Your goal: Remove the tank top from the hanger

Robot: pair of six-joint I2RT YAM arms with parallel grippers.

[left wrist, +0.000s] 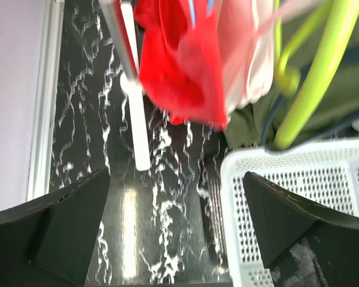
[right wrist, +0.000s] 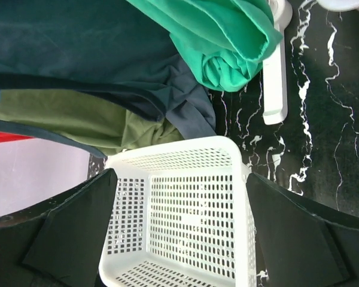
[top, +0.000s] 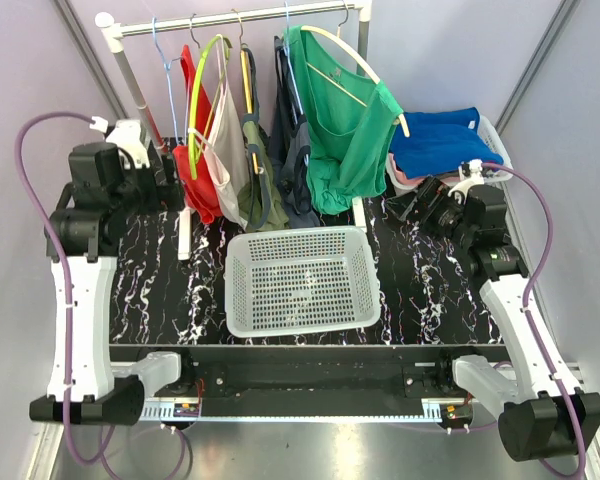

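Note:
Several garments hang from the rack. On the right, a green top (top: 340,140) drapes over a cream hanger (top: 345,50), whose lower right end pokes out past the cloth. Left of it hang a dark garment (top: 290,170), an olive one (top: 265,190), a pale one (top: 223,150) by a lime-green hanger (top: 196,110), and a red one (top: 202,190). Which is the tank top I cannot tell. My left gripper (top: 170,185) stands open left of the red cloth, its fingers (left wrist: 66,230) empty. My right gripper (top: 408,203), open and empty, is right of the green top.
A white perforated basket (top: 302,326) sits empty on the black marbled table, below the garments. Behind my right gripper, a white basket (top: 492,140) holds folded blue cloth (top: 445,140). The rack's rail (top: 230,18) crosses the back; bare table lies at both sides.

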